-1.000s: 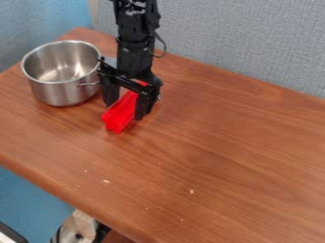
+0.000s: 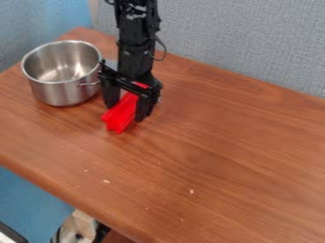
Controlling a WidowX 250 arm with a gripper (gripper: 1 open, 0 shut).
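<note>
My black gripper (image 2: 125, 100) hangs low over the table just right of a steel pot, its fingers open on either side of a red object (image 2: 121, 117). The red object lies on the wood, partly hidden under the gripper, its near end sticking out toward the front. Whether the fingers touch it I cannot tell. The steel pot (image 2: 61, 90) stands upright at the left, empty as far as its inside shows, close beside the gripper.
The wooden table (image 2: 222, 171) is clear across its right and front. A grey textured wall (image 2: 241, 38) runs behind it. The table's left edge drops to a blue surface at the lower left.
Over the last second the gripper has shifted very slightly downward around the red object. The pot has not visibly moved.
</note>
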